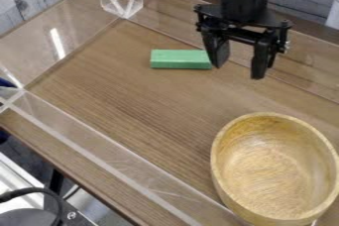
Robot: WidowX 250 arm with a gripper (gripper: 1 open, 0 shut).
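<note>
The black gripper (241, 50) hangs from the top over the wooden table, its two fingers spread open with nothing visible between them. Just left of it a green block (179, 58) lies flat on the table. A large round tan bowl (272, 121) sits at the lower right.
The wooden table (106, 111) is mostly clear in the middle and on the left. A clear plastic piece (119, 0) stands at the back left. Transparent edging runs along the table's left side, with dark and silver equipment in the lower left corner.
</note>
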